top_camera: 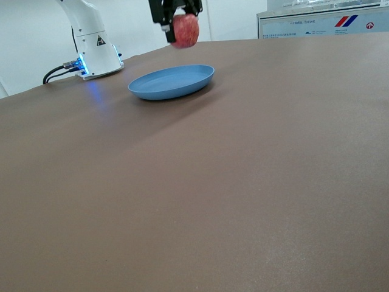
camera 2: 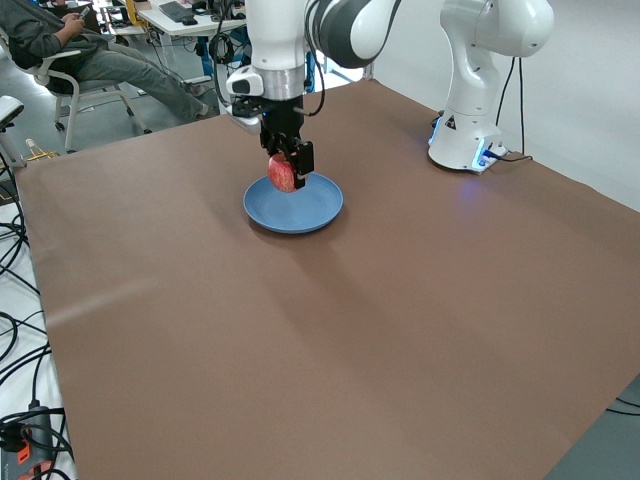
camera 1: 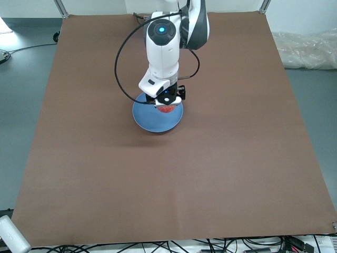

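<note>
My gripper (top_camera: 182,29) is shut on a red apple (top_camera: 186,31), held in the air above a shallow blue plate (top_camera: 171,79) in the top view. In the right view the apple (camera 2: 281,174) hangs below the black gripper (camera 2: 290,170), over the plate (camera 2: 290,208). In the left view the arm's head hides most of the apple (camera 1: 165,108), which shows over the upper middle of the plate (camera 1: 157,121).
The brown table (camera 1: 174,179) is bare around the plate. My white robot arm (camera 2: 465,120) stands at the table's edge. Cables run along one edge, and a seated person shows beyond it in the right view.
</note>
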